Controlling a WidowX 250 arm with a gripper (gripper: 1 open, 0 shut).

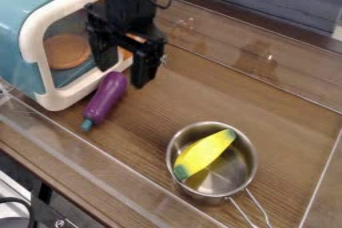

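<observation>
The black gripper (128, 56) hangs over the front of a toy microwave (34, 42), covering part of its white-framed door. An orange disc (64, 50) shows inside the microwave. A purple eggplant (106, 100) lies on the wood just below the gripper. A steel pot (177, 158) with a wire handle stands at the lower right, a yellow banana-like toy (203, 152) inside it.
The back middle and back right of the wooden counter (241, 92) are clear. A grey-blue backboard (274, 7) runs along the back. A black cable lies at the lower left.
</observation>
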